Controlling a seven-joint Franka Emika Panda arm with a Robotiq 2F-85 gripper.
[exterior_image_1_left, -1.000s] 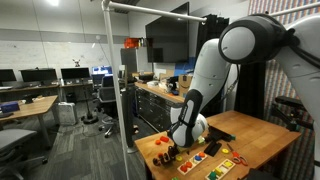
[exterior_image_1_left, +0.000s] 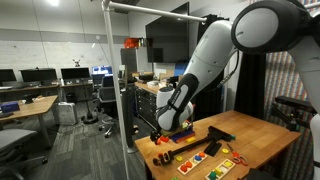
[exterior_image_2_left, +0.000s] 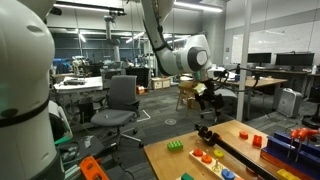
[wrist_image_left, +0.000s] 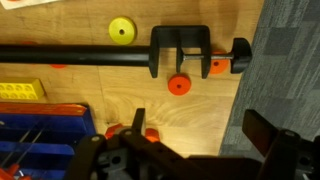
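My gripper hangs above the wooden table, its fingers wide apart with nothing between them. In the wrist view, an orange disc (wrist_image_left: 179, 85) lies on the wood ahead of the gap between the fingers. Just beyond it a black clamp with a long bar (wrist_image_left: 85, 55) crosses the view, partly covering another orange disc (wrist_image_left: 218, 66). A yellow disc (wrist_image_left: 122, 30) rests on the far side of the bar. In exterior view 2 the gripper (exterior_image_2_left: 213, 109) stands above the clamp's end; the fingertips are too small there to make out clearly.
A blue tray (wrist_image_left: 45, 131) and a yellow block (wrist_image_left: 22, 90) lie to the left in the wrist view, with a red object (wrist_image_left: 151, 134) partly hidden by a finger. The table's edge runs along the right. Several coloured pieces and a green block (exterior_image_2_left: 175, 145) are nearby.
The arm has risen away from the table and shifted slightly left in exterior view 1. The pieces on the table show no clear movement.
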